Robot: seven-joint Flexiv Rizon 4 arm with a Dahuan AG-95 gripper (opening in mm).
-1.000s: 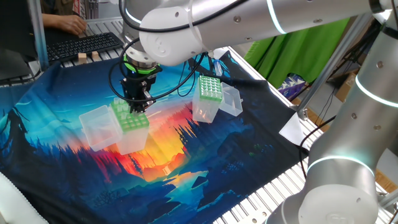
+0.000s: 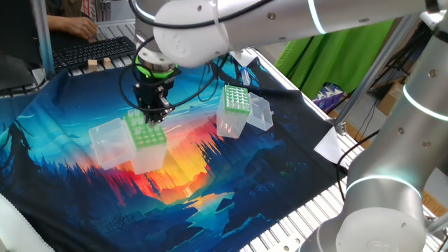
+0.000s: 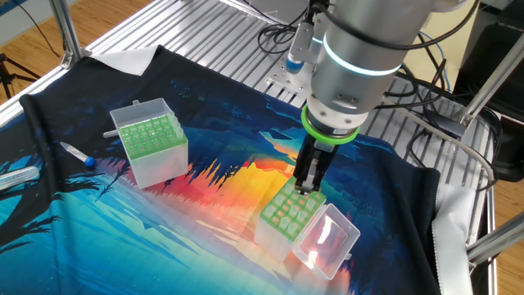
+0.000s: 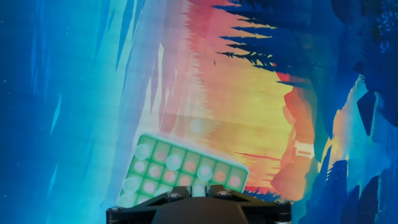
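Note:
A clear box with a green rack [image 2: 148, 136] stands with its lid [image 2: 112, 143] open to the side. Pale round caps sit in several of the rack's cells, as the wrist view of the rack [image 4: 163, 169] shows. My gripper [image 2: 155, 117] points down over that rack, its tips close to the caps. In exterior view 2 the gripper [image 3: 308, 187] is above the rack's [image 3: 291, 209] edge nearest the arm. Between the fingertips of the gripper a pale patch shows; whether it is gripped or lies behind them is unclear.
A second clear box with a green rack [image 3: 154, 135] stands apart, its lid open; its cells look empty. A pen [image 3: 78, 154] lies on the printed cloth [image 3: 205, 254] beyond it. Cloth between the boxes is free. A keyboard [image 2: 94, 51] and someone's hand [image 2: 80, 26] are at the table's far edge.
The arm and gripper have shifted very slightly toward the left of exterior view 1, staying over the same rack. Both boxes stand where they were.

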